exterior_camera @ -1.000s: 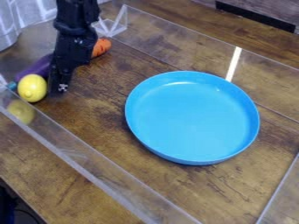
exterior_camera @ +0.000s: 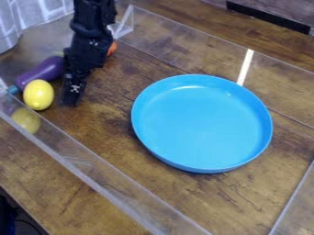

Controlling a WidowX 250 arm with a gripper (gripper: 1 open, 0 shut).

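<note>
My black gripper [exterior_camera: 72, 78] reaches down from the top left and stands open low over the wooden table, just right of a purple eggplant [exterior_camera: 43, 73] and above and to the right of a yellow egg-shaped object [exterior_camera: 39, 95]. An orange object [exterior_camera: 110, 50], partly hidden by the gripper, lies behind it. I cannot tell whether the fingertips touch the table.
A large blue plate [exterior_camera: 203, 123] fills the middle right. A clear plastic wall [exterior_camera: 86, 171] runs along the lower left, and another edge stands at the right. The table between gripper and plate is bare.
The gripper has moved slightly down and right, uncovering more of the eggplant. The yellow object appears slightly shifted; the plate is unmoved.
</note>
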